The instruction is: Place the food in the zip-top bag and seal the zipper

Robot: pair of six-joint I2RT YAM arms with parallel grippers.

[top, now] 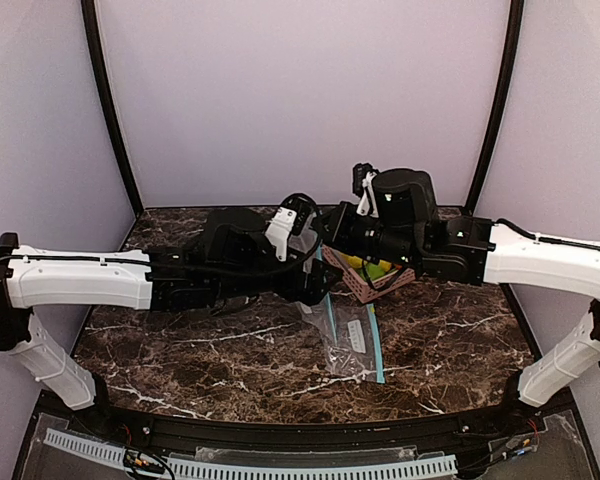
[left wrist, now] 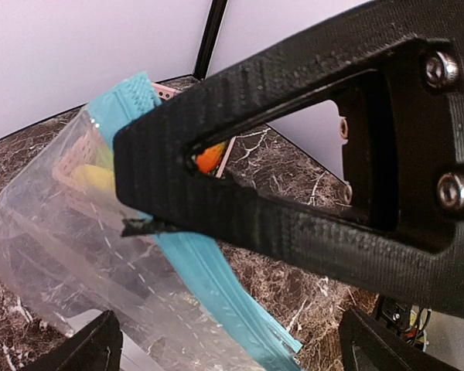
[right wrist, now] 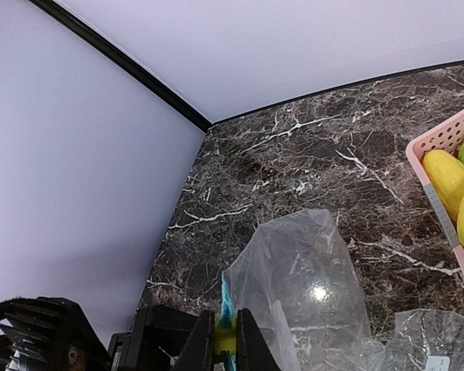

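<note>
A clear zip top bag (left wrist: 62, 232) with a light blue zipper strip hangs raised above the table. My right gripper is shut on its blue edge near one corner. Across the blue strip in the left wrist view lies a large black finger of the right gripper. My left gripper stands open below, its fingers either side of the bag's lower zipper end; whether they touch it I cannot tell. From above, both grippers hide much of the bag. The food, yellow and green pieces (right wrist: 448, 185), sits in a pink basket (right wrist: 414, 158).
A second clear bag with a blue edge (top: 378, 345) lies flat on the dark marble table (top: 220, 365) in front of the basket. The two arms nearly meet at the centre. Open table lies to the front left and front right.
</note>
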